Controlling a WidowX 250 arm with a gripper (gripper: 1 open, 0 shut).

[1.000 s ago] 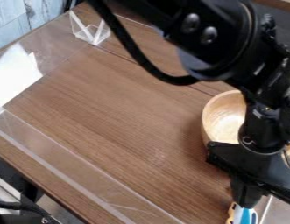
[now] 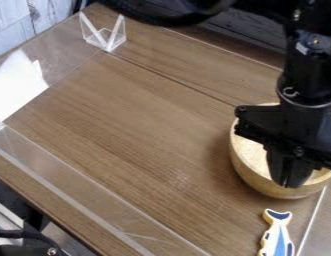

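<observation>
My black gripper (image 2: 291,165) is lowered over a light wooden bowl (image 2: 251,168) at the right of the table, its fingers reaching down inside or just over the rim; whether they hold anything cannot be seen. Below the bowl, near the bottom right, a small fish-shaped toy (image 2: 275,237) in white, blue and yellow lies on the wood, apart from the gripper.
The wooden table (image 2: 128,130) is clear in the middle and left. Clear plastic brackets (image 2: 104,32) stand at the back left, and a white sheet (image 2: 14,85) is at the left edge.
The gripper has moved up and away from the fish toy to over the bowl. The toy stays on the table, now uncovered.
</observation>
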